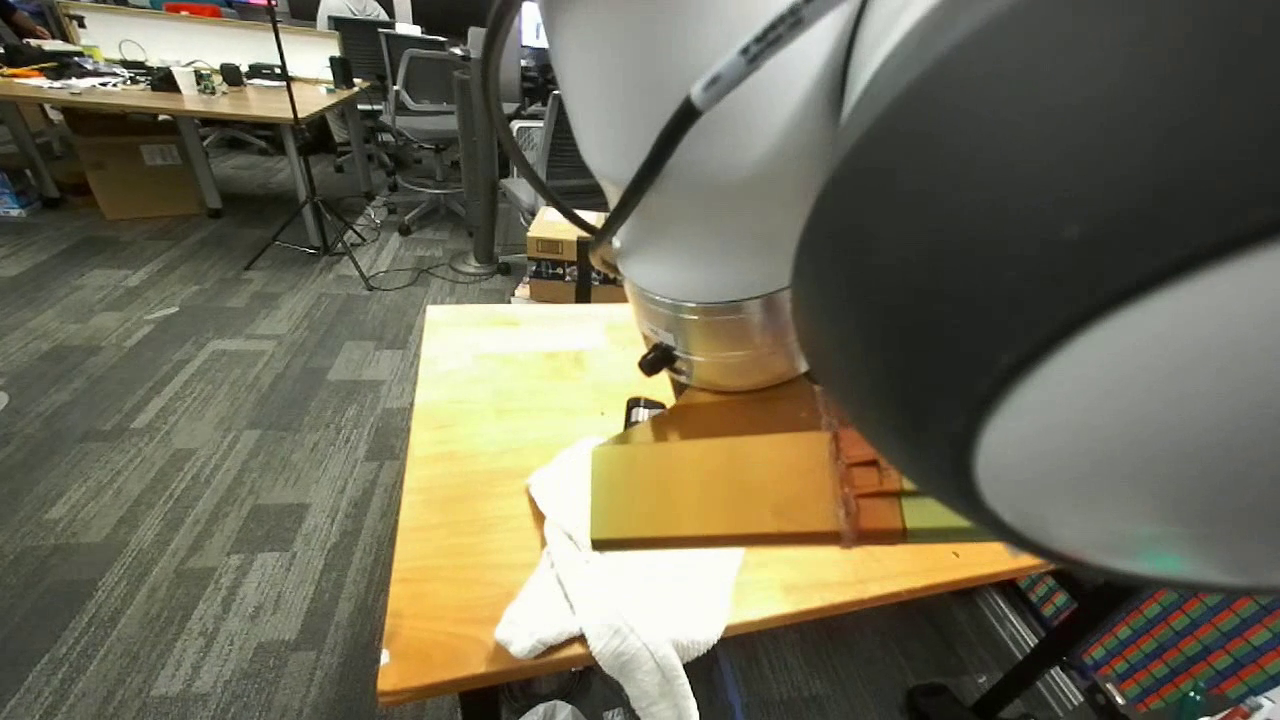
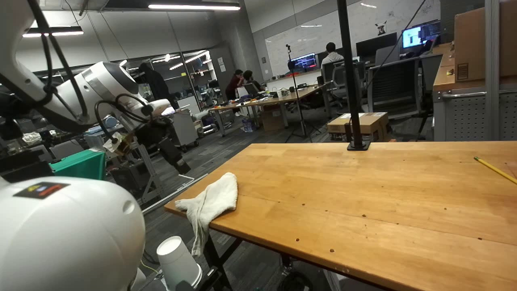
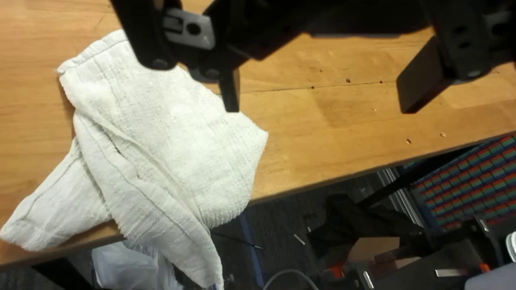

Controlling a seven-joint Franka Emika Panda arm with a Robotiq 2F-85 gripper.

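Note:
A white cloth (image 3: 159, 116) lies folded and rumpled on the wooden table, with part of it hanging over the edge. In exterior view 2 the cloth (image 2: 213, 196) is at the table's left corner; in exterior view 1 the arm's mount partly covers the cloth (image 1: 648, 594). My gripper is open, its two fingers wide apart and nothing held between them. One finger (image 3: 231, 94) overlaps the cloth's upper right part in the wrist view; the other is over bare wood. Seen from exterior view 2, the gripper (image 2: 181, 165) hangs above and left of the cloth, apart from it.
Most of the wooden table (image 2: 368, 194) is bare. A black post (image 2: 356, 97) rises at its back edge, and a yellow pencil (image 2: 495, 169) lies at the far right. Below the front-left corner stands an upturned white cup (image 2: 177, 262).

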